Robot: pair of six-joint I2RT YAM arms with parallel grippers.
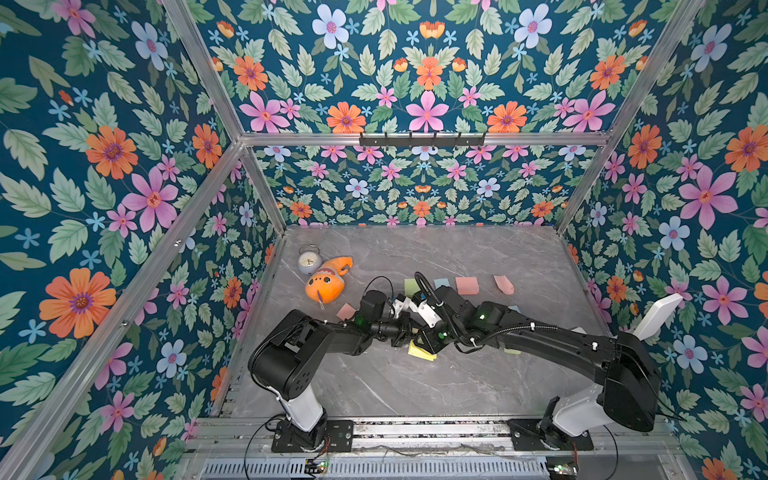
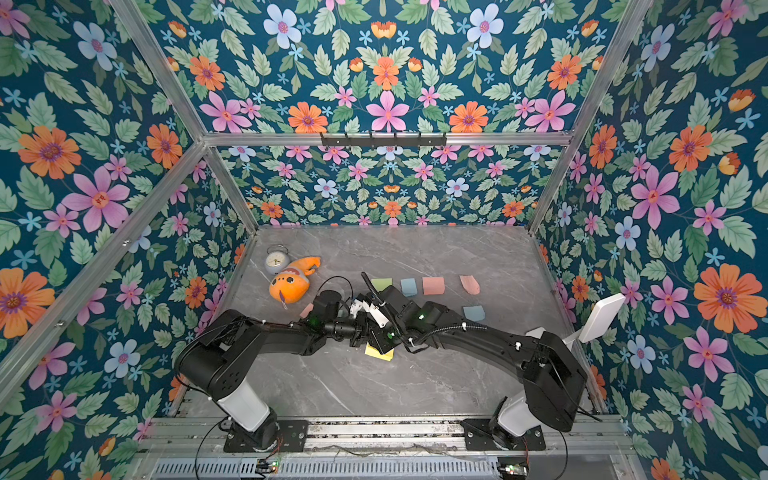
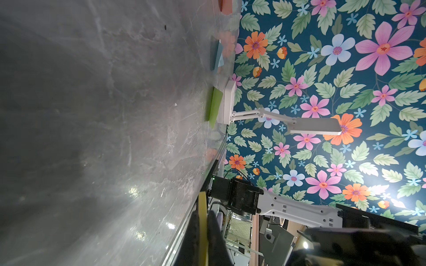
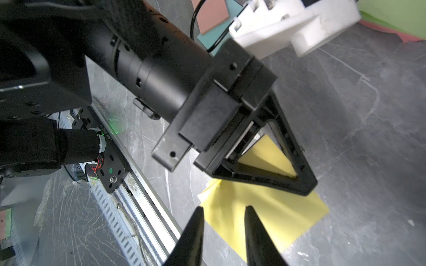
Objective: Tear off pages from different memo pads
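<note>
At the centre, both arms meet over a yellow memo pad (image 1: 422, 353). In the left wrist view my left gripper is shut, with a thin yellow edge between or behind its fingertips. The right wrist view shows the left gripper's black frame lying over the yellow paper (image 4: 270, 217), whose sheets are raised at one corner. My right gripper is part open above that paper; whether it touches the paper cannot be told.
Pink (image 1: 467, 285), blue (image 2: 408, 286) and green (image 2: 381, 283) pads lie behind the grippers. An orange plush toy (image 1: 325, 284) and alarm clock (image 1: 309, 260) sit at back left. The front table is clear.
</note>
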